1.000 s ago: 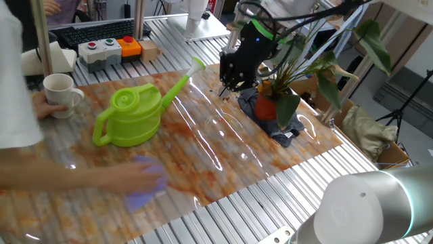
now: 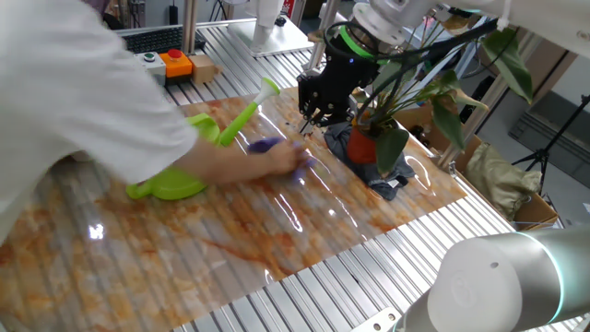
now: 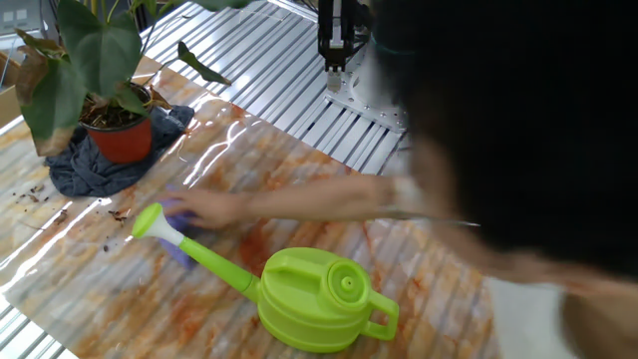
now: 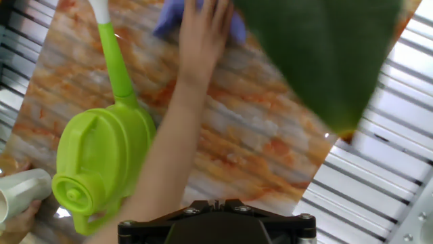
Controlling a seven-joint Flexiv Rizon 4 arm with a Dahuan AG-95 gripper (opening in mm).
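My gripper (image 2: 308,124) hangs above the table, left of the potted plant in exterior view 1, with no object visible at its tips. Whether its fingers are parted is unclear. In the wrist view only its black housing shows along the bottom edge. A green watering can (image 3: 314,299) stands upright on the marbled sheet (image 2: 212,267), its pale spout head toward the plant. A person's hand (image 4: 206,27) presses a purple cloth (image 4: 170,16) onto the sheet beyond the can. The plant's red-brown pot (image 3: 125,141) rests on a dark grey cloth (image 3: 82,170).
The person's arm (image 2: 217,164) reaches across the sheet. A white mug (image 4: 24,192) is held at the wrist view's left edge. A large leaf (image 4: 325,54) hangs close to the wrist camera. Button boxes (image 2: 175,63) stand behind. Dirt crumbs lie near the plant.
The wiping hand and purple cloth have moved from the front of the sheet toward the plant. The person leans further in, covering the mug and part of the can. My gripper has barely shifted.
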